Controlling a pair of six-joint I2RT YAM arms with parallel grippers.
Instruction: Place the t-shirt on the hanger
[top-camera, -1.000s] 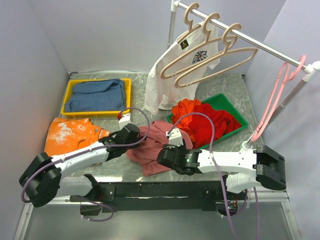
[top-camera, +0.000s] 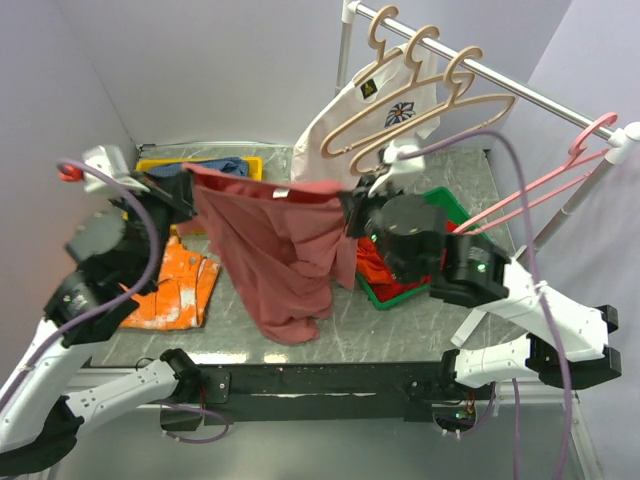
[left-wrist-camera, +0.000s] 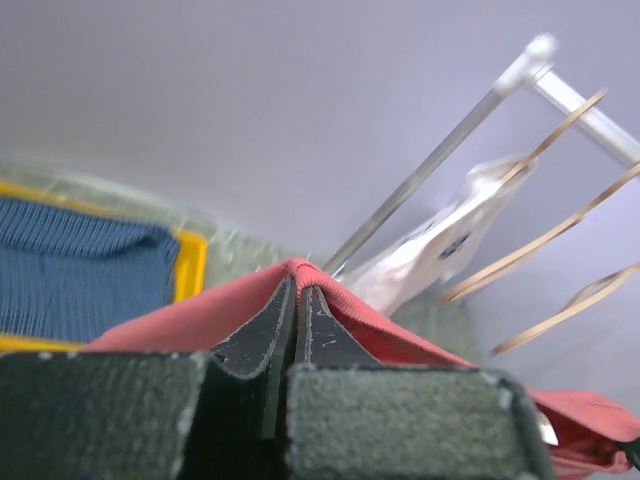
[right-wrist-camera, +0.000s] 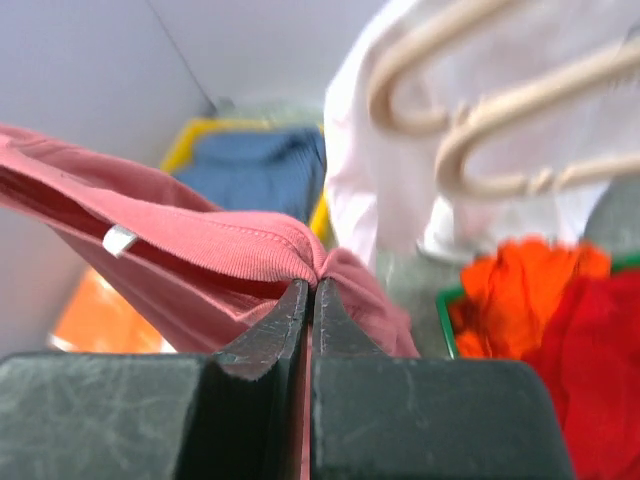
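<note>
Stretched between my two grippers hangs a dusky red t shirt (top-camera: 275, 250), its neckline edge pulled nearly straight and its lower part draping toward the table. At one end the left gripper is shut, with a pinch of the shirt's ribbed edge between its fingertips. The right gripper is likewise shut on the edge at the other end. A small white label (right-wrist-camera: 119, 240) shows inside the collar. Beige hangers (top-camera: 420, 110) hang from the rail at the upper right; one carries a white shirt (top-camera: 350, 115), others look empty.
A metal rail (top-camera: 500, 80) crosses the upper right, with a pink hanger (top-camera: 540, 185) near its front end. Behind are a yellow tray (top-camera: 256, 166) with blue cloth and a green bin (top-camera: 440, 198) with red and orange cloth. Folded orange clothing (top-camera: 180, 290) lies left.
Both arms have risen and spread apart, lifting the crumpled shirt off the table and drawing its edge out straight. The pink hanger has swung on the rail.
</note>
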